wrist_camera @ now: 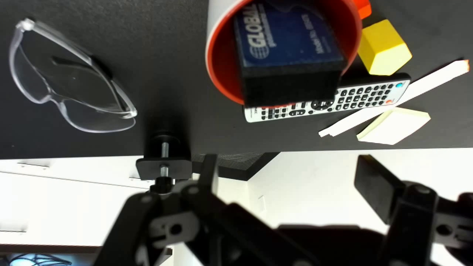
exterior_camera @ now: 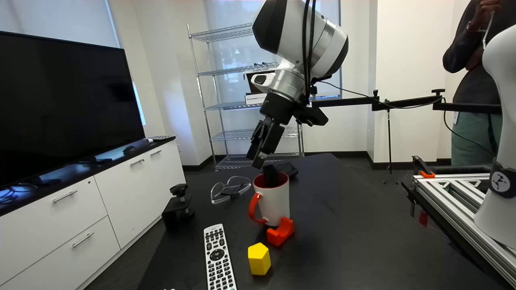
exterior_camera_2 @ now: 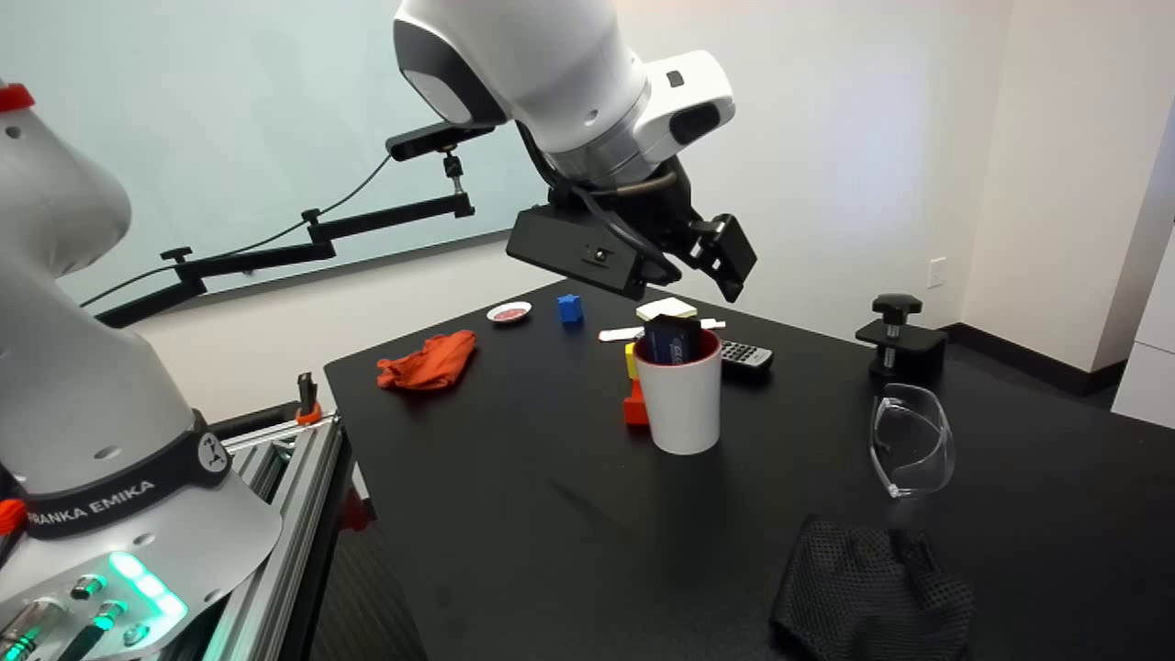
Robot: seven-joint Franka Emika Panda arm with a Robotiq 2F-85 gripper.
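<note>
A white mug (exterior_camera_2: 680,408) with a red inside and red handle stands upright on the dark table. Inside it, tilted and sticking out above the rim, is a small black box with a blue label (wrist_camera: 283,37). Above the mug and to one side hangs my gripper, tilted and clear of both mug and box. Its fingers (wrist_camera: 377,188) are spread wide in the wrist view, with nothing between them.
Around the mug lie a red block (exterior_camera: 280,232), a yellow block (exterior_camera: 259,259), a remote (exterior_camera: 219,258), clear glasses (exterior_camera_2: 912,439) and a black clamp (exterior_camera_2: 900,336). Black mesh cloth (exterior_camera_2: 870,595) and orange cloth (exterior_camera_2: 427,362) lie farther off. The table's near middle in exterior view 2 is bare.
</note>
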